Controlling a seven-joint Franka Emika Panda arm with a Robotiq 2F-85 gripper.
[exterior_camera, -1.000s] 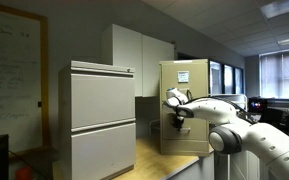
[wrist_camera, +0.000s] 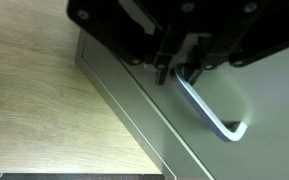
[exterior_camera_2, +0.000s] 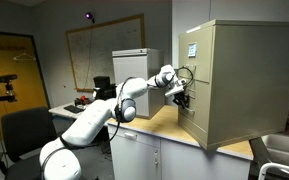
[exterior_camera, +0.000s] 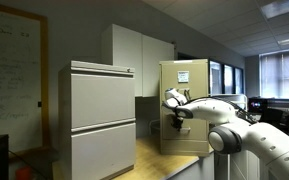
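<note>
A tan filing cabinet (exterior_camera: 184, 143) stands on the wooden counter, its drawers closed as far as shows. In the wrist view, a silver bar handle (wrist_camera: 206, 108) juts from the grey-green drawer front (wrist_camera: 254, 150). My gripper is at the handle's near end, its dark fingers (wrist_camera: 163, 73) on either side of the bar and shut on it. Exterior view 2 has the gripper (exterior_camera_2: 181, 100) against the cabinet's lower front, at the handle.
A light grey cabinet (exterior_camera: 102, 111) stands on the same wooden counter (exterior_camera: 149, 160), with bare wood between the two cabinets. A sink (exterior_camera_2: 282, 153) lies at the right in exterior view 2. An office chair (exterior_camera_2: 22, 130) is at the left.
</note>
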